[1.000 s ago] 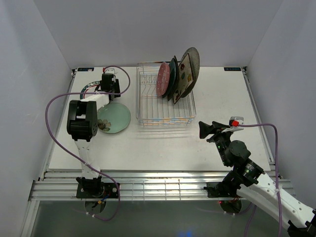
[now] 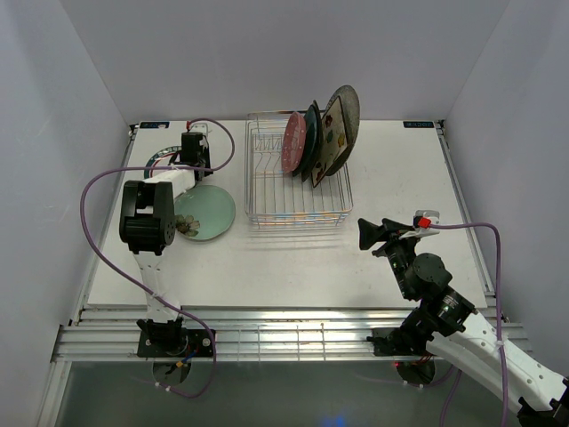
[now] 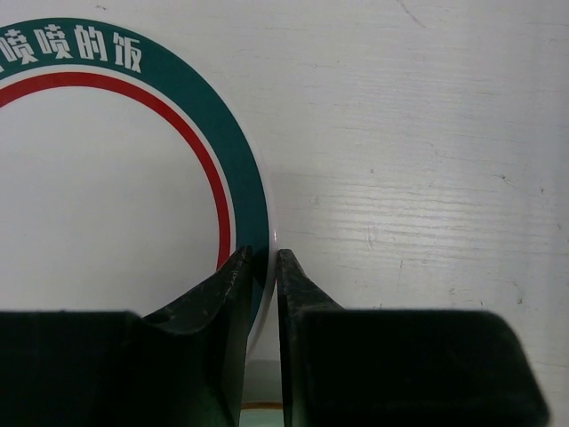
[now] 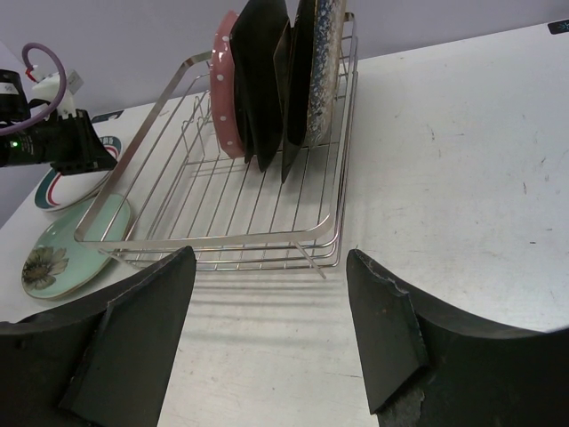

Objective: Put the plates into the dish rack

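Observation:
A white plate with a teal and red rim (image 3: 124,196) lies at the back left, my left gripper at its right edge, fingertips close together on either side of the rim; whether they grip it is unclear. A green plate with a flower (image 2: 213,213) lies just in front. The wire dish rack (image 2: 267,213) holds several plates on its right side, among them a pink one (image 4: 224,89) and a speckled grey one (image 2: 349,107). My right gripper (image 2: 380,233) hangs at the right front of the rack, open and empty.
The table (image 2: 293,276) is clear in front of the rack and to its right (image 4: 444,169). The rack's left part is free of plates. Grey walls close the space at the sides and back, and purple hoses loop over both arms.
My left gripper has shifted very slightly at the white plate's rim. The right arm, the rack and the plates look unchanged.

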